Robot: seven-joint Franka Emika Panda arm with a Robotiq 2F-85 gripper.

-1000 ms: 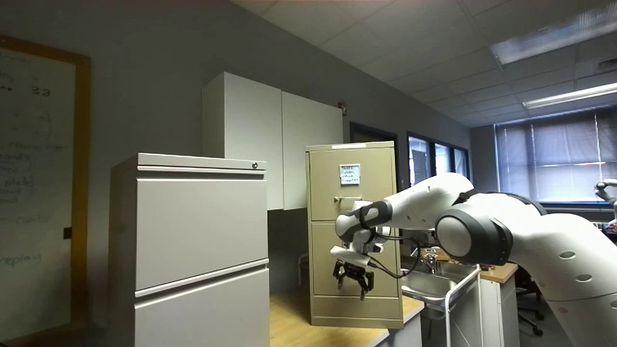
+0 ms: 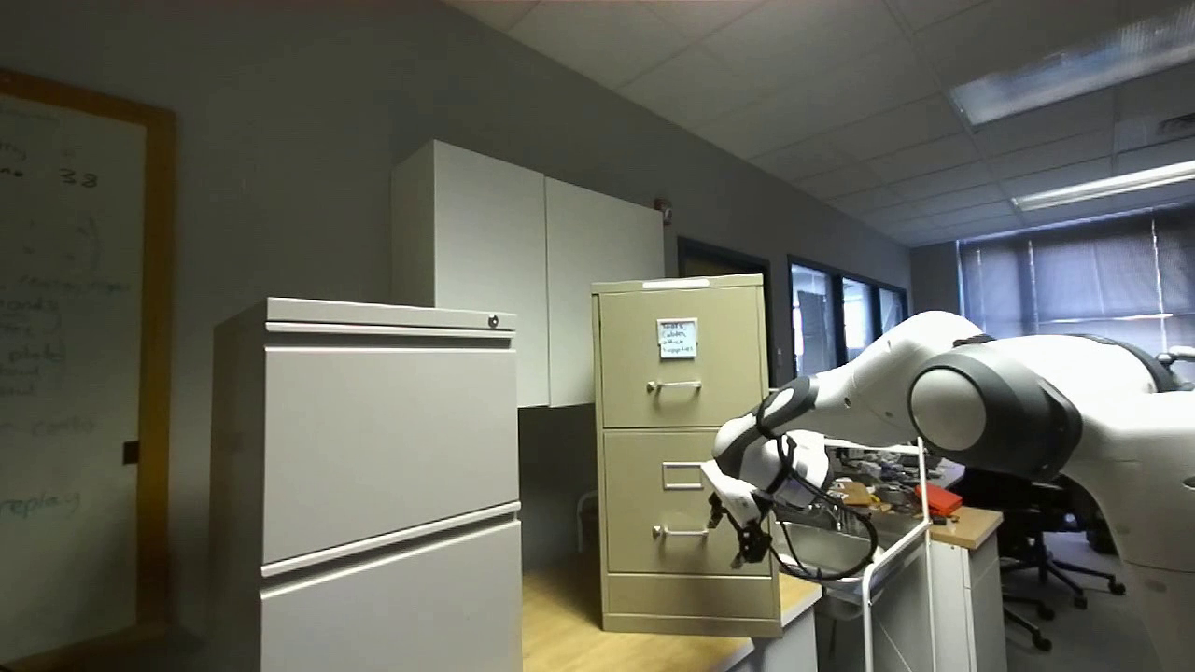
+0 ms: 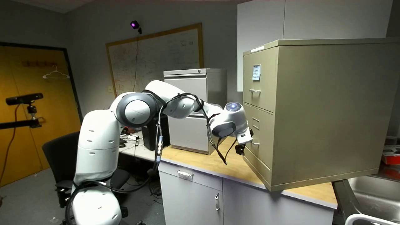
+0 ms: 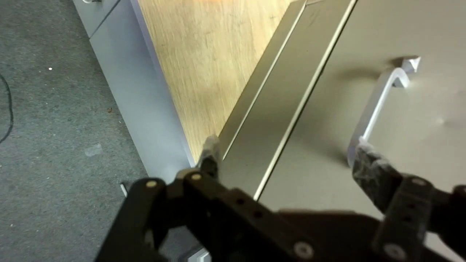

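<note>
A beige filing cabinet (image 2: pixel 683 414) stands on the wooden counter with both its drawers shut. Its lower drawer handle (image 4: pixel 373 109), a silver bar, fills the upper right of the wrist view. My gripper is open and empty, its fingers spread wide. The right fingertip (image 4: pixel 364 157) appears at the near end of that handle; whether it touches cannot be told. The left fingertip (image 4: pixel 210 150) shows against the counter and cabinet base. In exterior view 2, my gripper (image 3: pixel 240 149) hangs in front of the lower drawer, low beside the handle (image 3: pixel 255 142).
A light grey cabinet (image 2: pixel 392 448) stands to the left in exterior view 1. Bare counter (image 3: pixel 232 165) lies between the two cabinets. A sink (image 2: pixel 829 543) with a white rail (image 2: pixel 896 549) is on the far side of the beige cabinet.
In exterior view 1, the arm has shifted right and its wrist has turned. The gripper, about a second ago before the lower drawer's middle, now appears right of that drawer's handle. The drawers look unchanged.
</note>
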